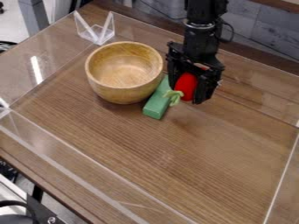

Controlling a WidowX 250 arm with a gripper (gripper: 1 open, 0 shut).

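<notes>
The black gripper (pixel 194 72) hangs from the arm at the upper middle, directly over a red object (pixel 184 86) with a pale green tip, its fingers around or just above it; whether they grip it cannot be told. A green block (pixel 158 104) lies left of the red object, beside a round wooden bowl (pixel 125 60).
A clear plastic item (pixel 96 28) stands at the back left of the wooden table (pixel 135 166). The front and right of the table are clear. A raised wooden edge runs along the back right, and dark cables lie at the lower left.
</notes>
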